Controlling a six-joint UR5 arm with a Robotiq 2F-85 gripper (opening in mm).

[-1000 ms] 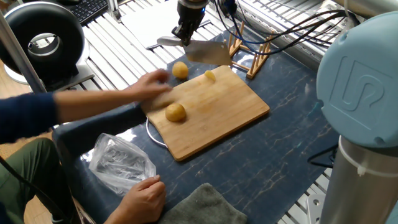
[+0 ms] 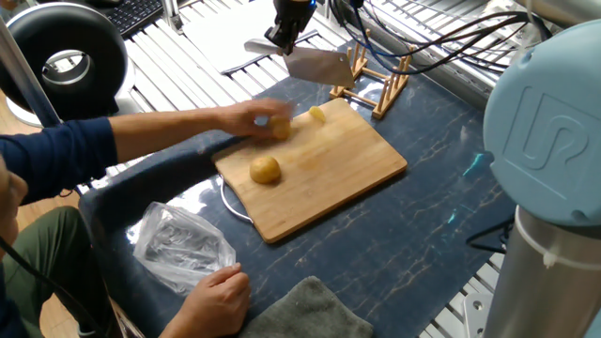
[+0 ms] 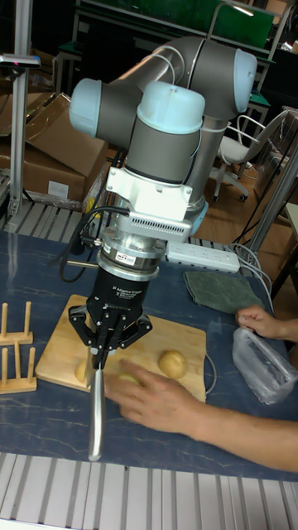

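Observation:
My gripper [image 2: 284, 39] is shut on the handle of a broad-bladed knife [image 2: 319, 68], held above the far edge of the wooden cutting board [image 2: 329, 178]. In the other view the knife [image 3: 96, 428] hangs from the gripper [image 3: 100, 352] and shows nearly edge-on. A whole-looking potato [image 2: 265, 169] rests on the board's left part. Near its far edge lies a small potato piece [image 2: 317, 114]. A person's blurred hand [image 2: 249, 117] is around another potato [image 2: 281, 127] at the board's far left edge, partly covered by the fingers.
The person's arm [image 3: 238, 433] reaches in close to the knife. Wooden rack [image 2: 380, 94] stands behind the board. A clear plastic bag [image 2: 183, 249] and a grey cloth [image 2: 310, 312] lie at the near side. The dark tabletop [image 2: 423, 225] right of the board is clear.
The person's hand has moved from the board's left side to the potato beyond the far edge, and brought it toward the board. My gripper and knife have shifted slightly right and up in view.

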